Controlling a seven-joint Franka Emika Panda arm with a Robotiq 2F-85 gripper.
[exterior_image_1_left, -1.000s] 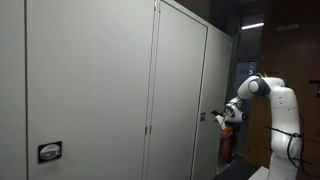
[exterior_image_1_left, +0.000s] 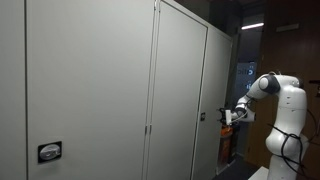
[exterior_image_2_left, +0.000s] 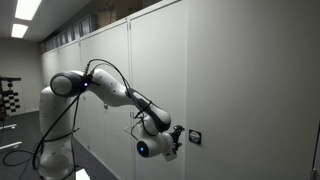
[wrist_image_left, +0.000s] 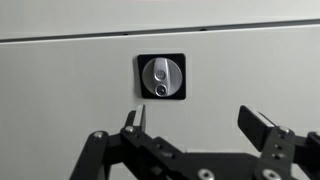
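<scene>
A round silver latch knob (wrist_image_left: 161, 76) on a black square plate is set in a pale cabinet door (wrist_image_left: 60, 110). In the wrist view it lies above the fingertips, closer to the left one. My gripper is open, its two dark fingers wide apart with nothing held. Seen from exterior view 2, the gripper (exterior_image_2_left: 179, 134) is just left of the dark latch plate (exterior_image_2_left: 195, 137); the exact gap to the door is hard to judge. Exterior view 1 shows the gripper (exterior_image_1_left: 224, 116) small and far off, right of that door's latch (exterior_image_1_left: 203, 116).
A row of tall pale cabinet doors (exterior_image_1_left: 90, 80) forms a flat wall beside the arm. Another latch (exterior_image_1_left: 49, 152) sits on the nearest door in exterior view 1. An orange object (exterior_image_1_left: 225, 147) stands below the arm. Boxes (exterior_image_2_left: 105, 15) rest on top of the cabinets.
In exterior view 1 the gripper and wrist have shifted slightly to the right, away from the far door's latch. The doors look unchanged.
</scene>
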